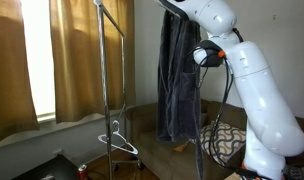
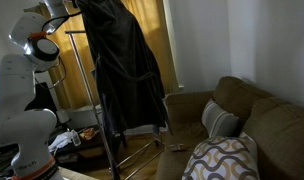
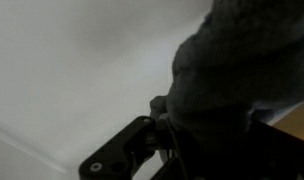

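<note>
A long dark grey robe (image 1: 179, 85) hangs at full length in exterior view 1, to the right of the metal garment rack (image 1: 103, 75). Exterior view 2 shows the same robe (image 2: 124, 70) reaching down from the top edge, partly in front of the rack. In the wrist view, bunched dark cloth of the robe (image 3: 227, 70) fills the right side, and my gripper is shut on it. The fingertips are mostly buried in the cloth. Both exterior views cut off the gripper at the top.
A white hanger (image 1: 119, 138) is low by the rack. Behind the robe stands a brown sofa (image 2: 197, 113) with a patterned cushion (image 2: 222, 158). Yellow curtains (image 1: 87, 60) cover the window side. A red can (image 1: 83, 171) stands at the lower left.
</note>
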